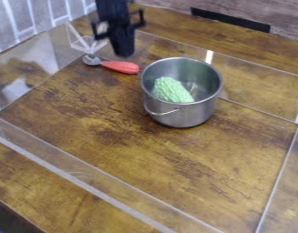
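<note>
My gripper (pixel 119 43) is blurred at the top left, dark, raised above a utensil with a red handle (pixel 119 66) and a metal head (pixel 91 59). It looks shut, and I see nothing held in it. A steel pot (pixel 190 111) with a wire handle stands right of the utensil, holding a light green textured object (pixel 172 90).
The wooden table (pixel 127 173) is clear in front and to the right, crossed by transparent strips or edges. A grey wall with white brick lines (pixel 17 23) runs along the back left corner.
</note>
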